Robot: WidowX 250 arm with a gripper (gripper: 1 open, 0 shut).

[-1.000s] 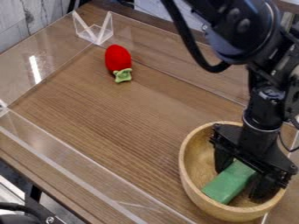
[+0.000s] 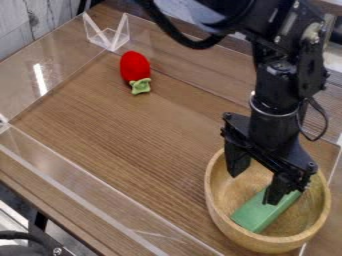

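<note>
My black gripper (image 2: pixel 267 170) hangs over a tan round bowl (image 2: pixel 221 195) at the lower right, its fingers pointing down, apart and empty. Below them a green oblong object (image 2: pixel 265 210) lies in the bowl, partly hidden behind the gripper.
A red object with a green top (image 2: pixel 135 70) lies at the back left on the wooden table (image 2: pixel 94 150). A clear plastic container (image 2: pixel 108 30) sits beyond it in the top left. The middle and left of the table are otherwise free.
My gripper has risen and moved slightly left from down inside the bowl. The green object remains in the bowl.
</note>
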